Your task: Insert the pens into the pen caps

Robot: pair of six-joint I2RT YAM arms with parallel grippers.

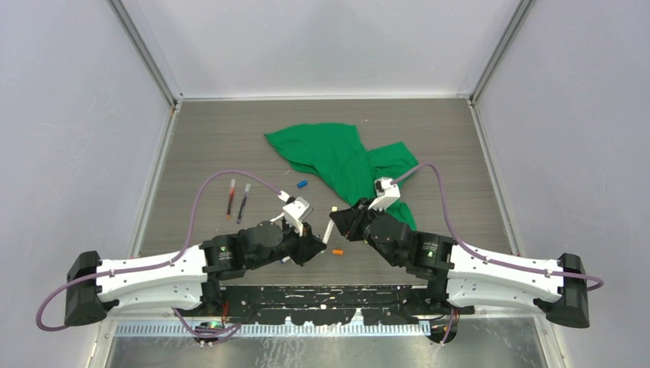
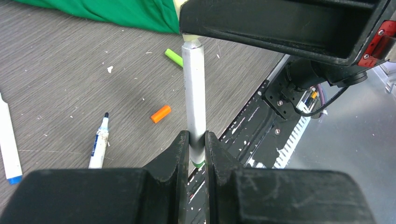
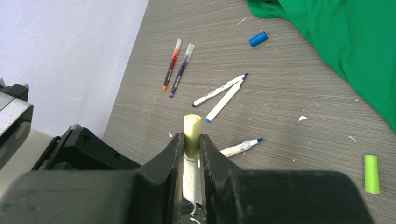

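Note:
A white pen point(image 2: 195, 88) with a green end is held roughly level, running front to back, its front part flush between the fingers of my left gripper. Its back end meets a pale yellow cap point(image 3: 192, 128), which my right gripper is shut on. From the left wrist view the pen's narrow neck enters the cap's mouth point(image 2: 189, 37); how deep it sits is hidden. On the table lie uncapped white markers point(image 3: 228, 100), an orange cap point(image 2: 161, 114), a lime-green cap point(image 3: 371, 174) and a blue cap point(image 3: 258, 38).
A crumpled green cloth point(image 1: 329, 157) covers the table's back middle. Red point(image 3: 172, 65) and purple point(image 3: 181, 71) pens lie at the left. Both arms are close together over the front middle; the table's right side is clear.

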